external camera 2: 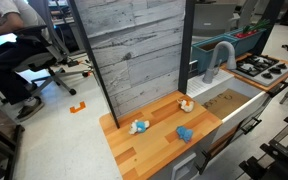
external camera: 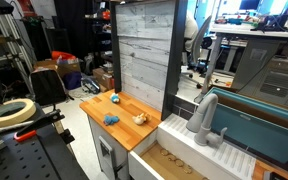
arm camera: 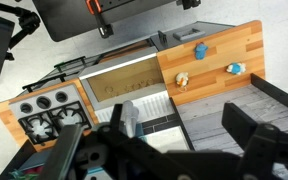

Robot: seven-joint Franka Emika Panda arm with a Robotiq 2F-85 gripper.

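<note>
Seen from above in the wrist view, my gripper is open, its dark fingers spread wide at the bottom of the picture with nothing between them. Three small toys rest apart on the wooden counter (external camera 2: 164, 145): a blue one (external camera 2: 184, 133), a blue-and-white one (external camera 2: 139, 127) and an orange-and-white one (external camera 2: 186, 105). Beside the counter, a white-sided drawer (arm camera: 129, 80) with a wooden bottom stands pulled out and looks empty. A grey faucet (external camera: 201, 118) rises behind the drawer. Neither exterior view shows the gripper clearly.
A stove top (external camera 2: 260, 69) lies beyond the sink, with a teal bin (external camera: 244, 125) behind the faucet. The tall white plank panel (external camera 2: 144, 60) borders the counter's back. A tape roll sits on the dark table at left.
</note>
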